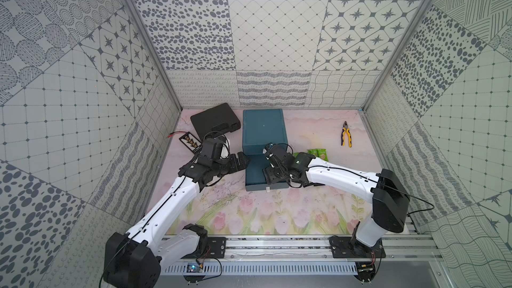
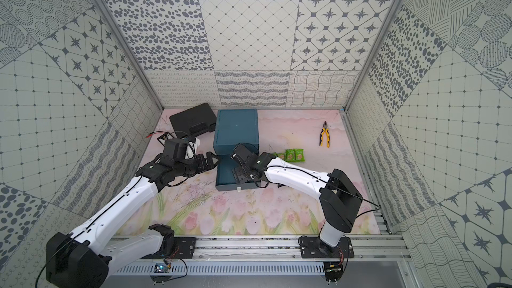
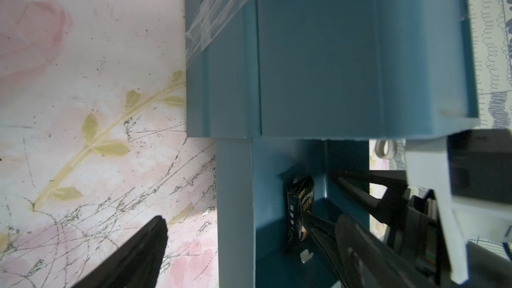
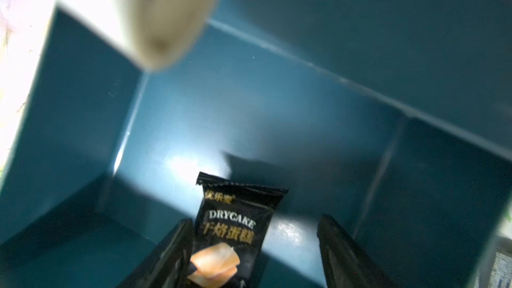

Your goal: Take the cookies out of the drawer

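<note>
A black DRYCAKE cookie packet stands leaning inside the pulled-out drawer; it also shows in the left wrist view as a dark packet (image 3: 299,205). My right gripper reaches into the drawer, open, its fingers on either side of the packet. The packet lies closer to the left finger in that view; contact is unclear. My left gripper is open at the drawer's left side, its fingers apart with the drawer's side wall between them. Green packets (image 2: 293,154) lie on the table to the right of the drawer.
The blue cabinet (image 1: 264,128) stands behind the open drawer. A black case (image 1: 216,120) and a small tray of parts (image 1: 190,141) lie at the back left. Yellow-black pliers (image 1: 346,134) lie at the back right. The front of the table is clear.
</note>
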